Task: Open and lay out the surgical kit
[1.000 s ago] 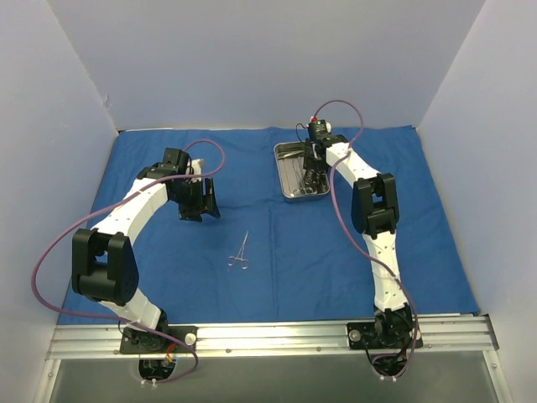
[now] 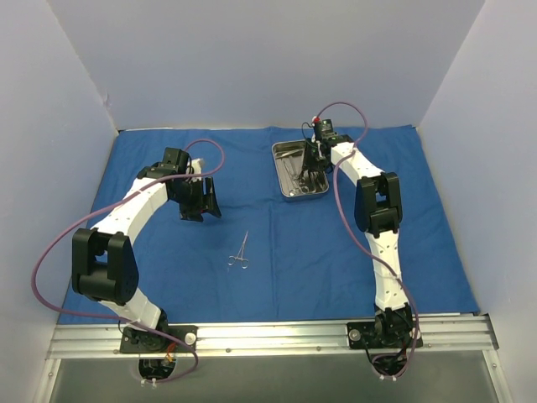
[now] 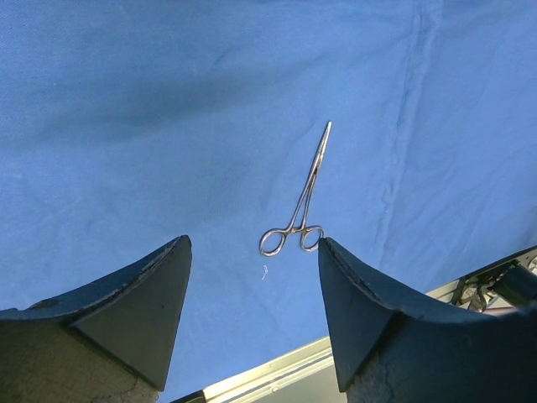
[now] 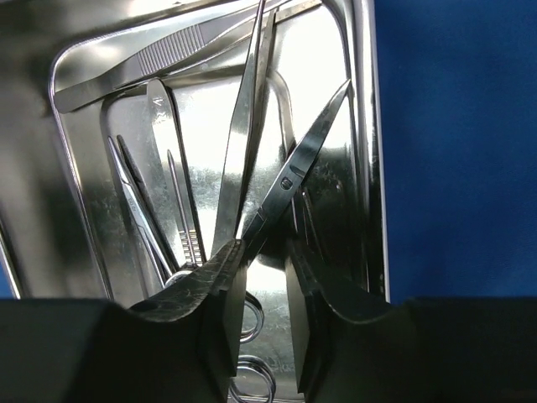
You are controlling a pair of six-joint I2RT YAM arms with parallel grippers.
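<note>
A steel tray point(image 2: 288, 196) holding several metal instruments stands at the back, right of centre. Over its right half, my right gripper is part open, with a narrow gap between its fingers. A pair of scissors point(image 4: 302, 155) slants across the tray, its lower part running down beside the left fingertip; I cannot tell whether they touch. Ring handles point(image 4: 252, 369) show below, between the fingers. On the blue cloth lies a ringed clamp point(image 3: 306, 197), by itself. My left gripper point(image 2: 201, 215) is open and empty above the cloth, behind and left of that clamp.
Ridged tweezers point(image 4: 172, 52), a scalpel handle point(image 4: 172, 159) and other thin instruments lie crowded and overlapping in the tray. The blue cloth point(image 2: 336, 260) is bare at front centre and right. Purple hoses point(image 2: 352, 227) loop along both arms.
My right gripper has shifted slightly right and forward at the tray. The tray has slid a touch left, and instruments inside it look displaced. My left arm and the clamp are still.
</note>
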